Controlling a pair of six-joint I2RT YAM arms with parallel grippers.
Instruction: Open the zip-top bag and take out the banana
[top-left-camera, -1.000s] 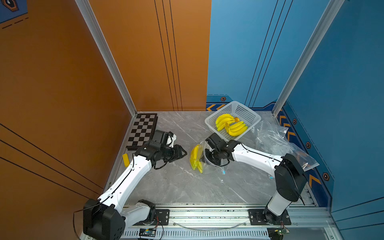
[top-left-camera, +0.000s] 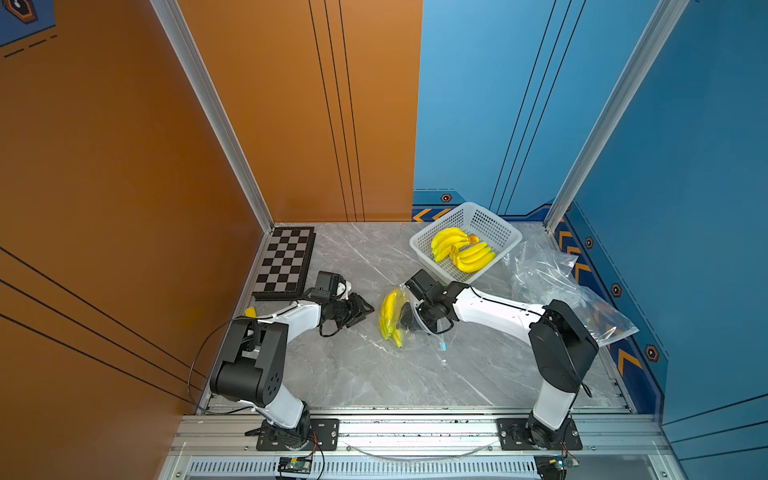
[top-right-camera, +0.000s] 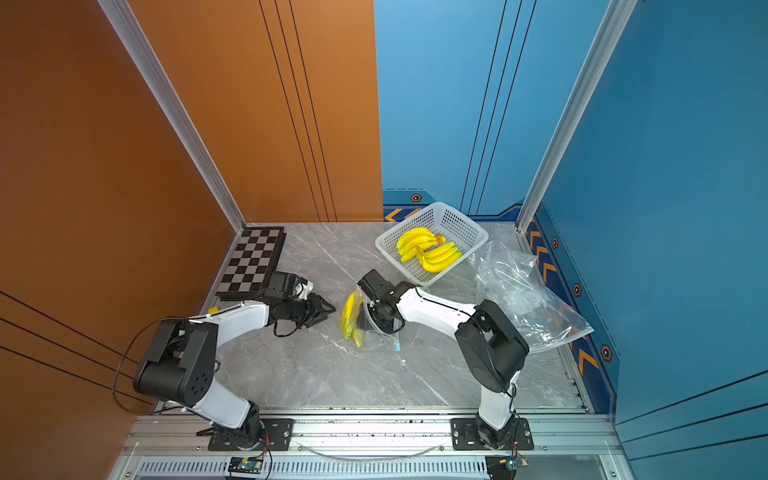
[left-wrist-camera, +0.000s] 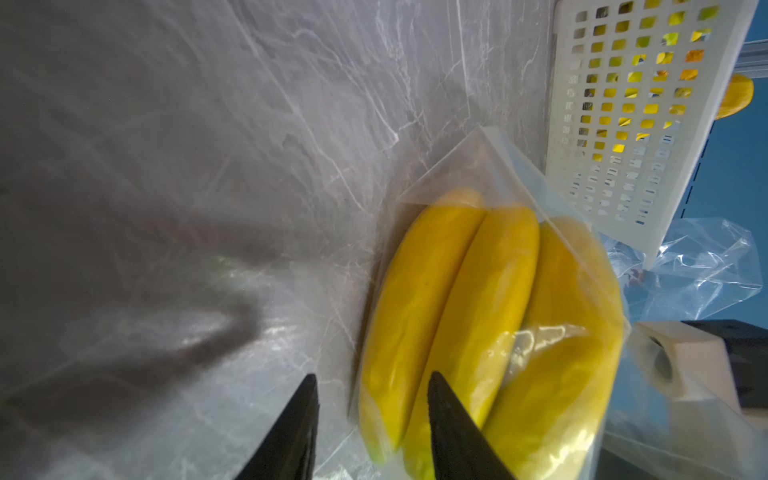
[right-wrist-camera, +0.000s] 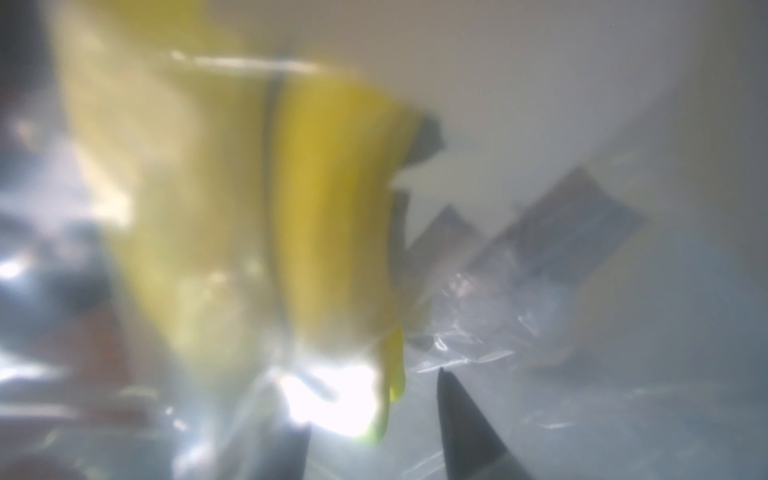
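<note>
The clear zip bag (left-wrist-camera: 500, 160) lies on the table's middle with a bunch of yellow bananas (top-left-camera: 388, 314) inside, seen through its film. My left gripper (top-left-camera: 369, 309) is left of the bag and apart from it in the top views; in the left wrist view its two fingers (left-wrist-camera: 300, 428) stand apart with nothing gripped. At the bag's right side is my right gripper, its fingers (right-wrist-camera: 464, 424) apart. Film and a banana (right-wrist-camera: 336, 216) fill the right wrist view, blurred and glaring; whether those fingers are inside the bag, I cannot tell.
A grey-white basket (top-left-camera: 500, 232) holding bananas (top-left-camera: 473, 257) stands behind the right arm. Another large clear bag (top-left-camera: 552, 276) lies at the right edge. A checkered board (top-left-camera: 284, 264) sits at the back left. Bare table lies in front of the bag.
The left arm's elbow has swung forward and inward while its gripper stays left of the bag. My right gripper has shifted slightly left and closer to the bananas, which have hardly moved.
</note>
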